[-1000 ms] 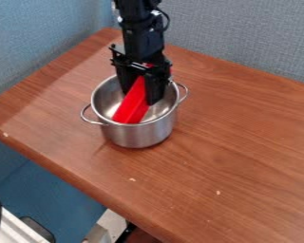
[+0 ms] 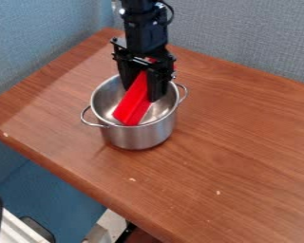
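Observation:
A red elongated block (image 2: 133, 102) sits tilted inside a steel pot (image 2: 140, 135) with two side handles, toward the back left of the wooden table. My black gripper (image 2: 147, 74) reaches down over the pot's back rim and is shut on the upper end of the red block. The block's lower end lies near the front inside of the pot; its exact contact with the bottom is unclear.
The wooden table (image 2: 237, 142) is clear to the right and in front of the pot. Grey-blue padded walls stand behind and to the left. Some white and dark items lie below the table's left edge.
My gripper has shifted very slightly with the red block held in it; the pot stays in place.

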